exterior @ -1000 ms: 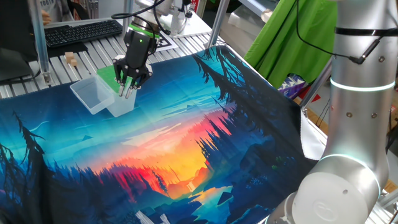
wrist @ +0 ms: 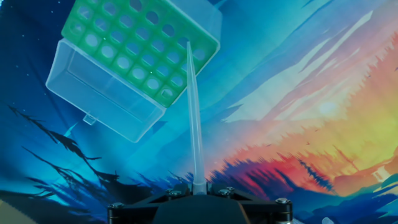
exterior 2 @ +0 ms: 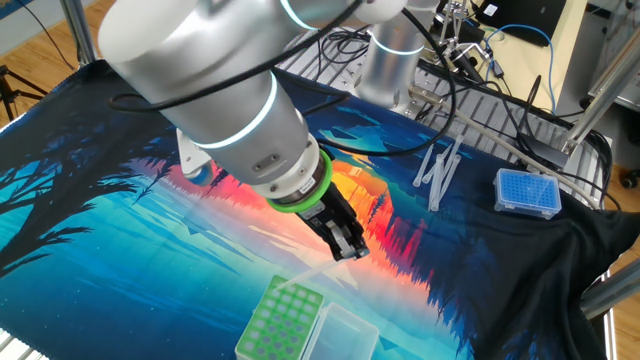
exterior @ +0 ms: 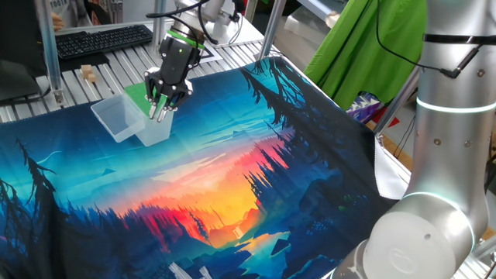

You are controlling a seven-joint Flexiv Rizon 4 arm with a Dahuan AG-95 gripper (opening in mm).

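Note:
A long translucent pipette tip (wrist: 194, 124) is held at its wide end by my gripper, which is shut on it. In exterior view 2 the tip (exterior 2: 312, 272) slants from the gripper (exterior 2: 352, 256) to the far left corner of the green rack (exterior 2: 275, 318). Its narrow end meets the rack (wrist: 142, 53) at a hole near one edge in the wrist view; how deep it sits cannot be told. The rack fills a clear box whose open lid (wrist: 102, 93) lies to one side. In exterior view 1 the gripper (exterior: 160, 110) hangs over the box (exterior: 157, 133).
Several loose pipette tips (exterior 2: 437, 175) lie on the printed cloth (exterior 2: 180, 270) near the arm's base. A closed box with a blue rack (exterior 2: 527, 190) stands to their right. A keyboard (exterior: 105, 41) lies beyond the cloth. The cloth's middle is clear.
The gripper has shifted slightly right in exterior view 1 and tilted a little. The box with its lid has slid a small way right too.

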